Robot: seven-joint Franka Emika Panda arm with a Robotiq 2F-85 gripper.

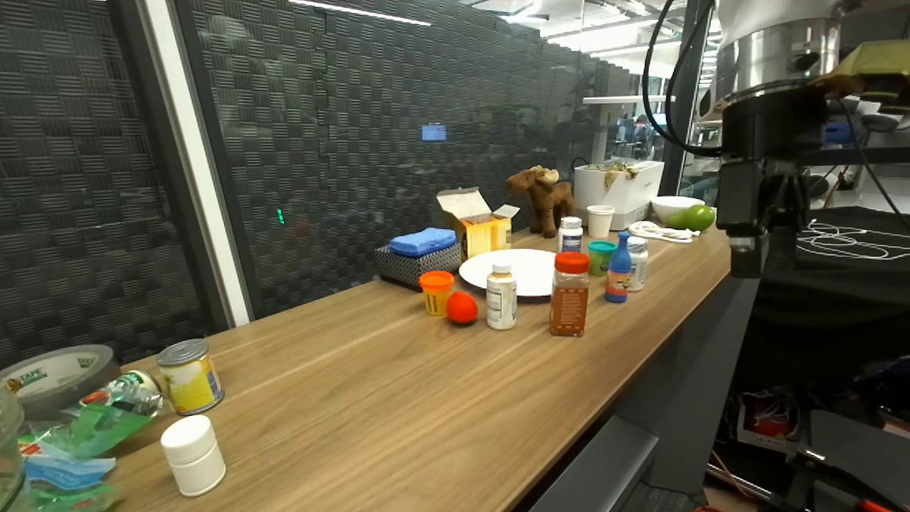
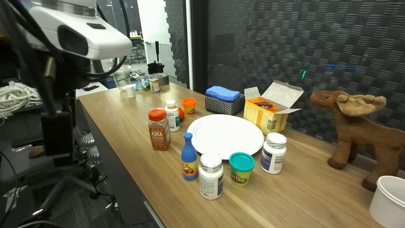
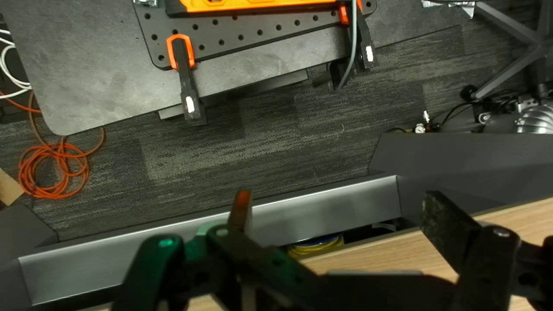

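Observation:
My gripper is open, with nothing between its widely parted fingers. In exterior view 1 the gripper hangs off the table's right edge, clear of every object. A white plate [image 2: 227, 135] lies on the wooden table among several bottles and tubs. Around it stand an orange-lidded spice jar [image 2: 159, 131], a blue bottle [image 2: 189, 157], a teal-lidded tub [image 2: 241, 169], white bottles [image 2: 273, 154], and an orange tub [image 1: 436, 293]. A red ball [image 1: 462, 308] rests beside the orange tub.
Behind the plate are a patterned box with a blue cloth [image 2: 223, 93], an open yellow box [image 2: 266, 112] and a plush moose [image 2: 347, 125]. A can [image 1: 190, 376] and white bottle [image 1: 195, 456] stand at the table's other end. The middle stretch of table [image 1: 367, 401] is bare.

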